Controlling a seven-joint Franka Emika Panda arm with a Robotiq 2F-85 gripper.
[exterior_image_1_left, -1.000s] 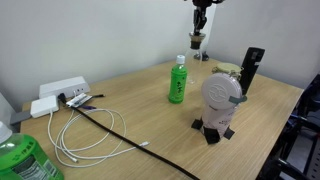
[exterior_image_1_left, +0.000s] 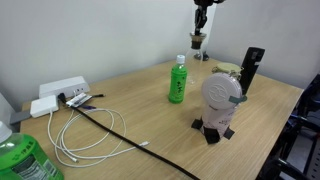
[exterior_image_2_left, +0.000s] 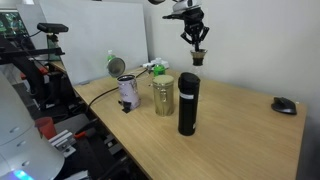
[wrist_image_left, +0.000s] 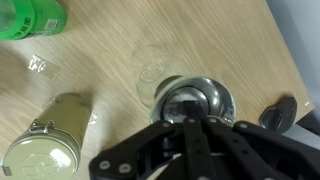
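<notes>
A small metal cup (wrist_image_left: 218, 94) hangs in the air below my gripper, which looks shut on its thin wall. The fingertips cover the near side of the cup in the wrist view, so the exact contact is hidden. From the side, the cup (exterior_image_2_left: 198, 57) shows against the wall, above the far part of the table. Below and beside it in the wrist view stands clear glassware (wrist_image_left: 150, 68) on the wood.
A green bottle (exterior_image_1_left: 178, 80), a lidded jar (exterior_image_2_left: 162, 95), a black cylinder (exterior_image_2_left: 188, 104) and a pinkish-white canister (exterior_image_1_left: 218, 103) stand nearby. A black mouse-like object (exterior_image_2_left: 285, 105) lies on the right. White cables (exterior_image_1_left: 90, 140) cover the left of the table; the front right (exterior_image_2_left: 235, 140) is clear.
</notes>
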